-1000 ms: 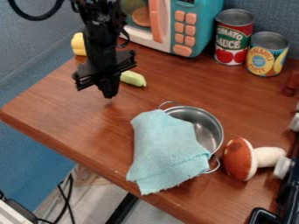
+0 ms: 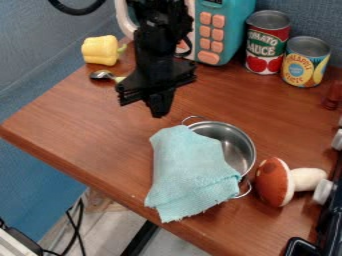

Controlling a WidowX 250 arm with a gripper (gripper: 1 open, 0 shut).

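My black gripper (image 2: 158,98) hangs above the middle of the wooden table (image 2: 80,130), left of and above a light blue cloth (image 2: 187,172). The cloth lies partly over a metal pot (image 2: 230,142) with wire handles. Whether the gripper is open or shut is hard to make out. Behind the arm, a spoon (image 2: 100,74) and a yellow object (image 2: 100,50) lie at the back left.
A teal toy microwave (image 2: 225,30), a tomato sauce can (image 2: 266,45) and a yellow can (image 2: 305,65) stand at the back. A toy mushroom (image 2: 274,185) lies right of the pot. The left of the table is otherwise clear.
The gripper has moved right, toward the cloth and pot, now hiding most of the pale yellow-green item behind it and uncovering the spoon at the back left.
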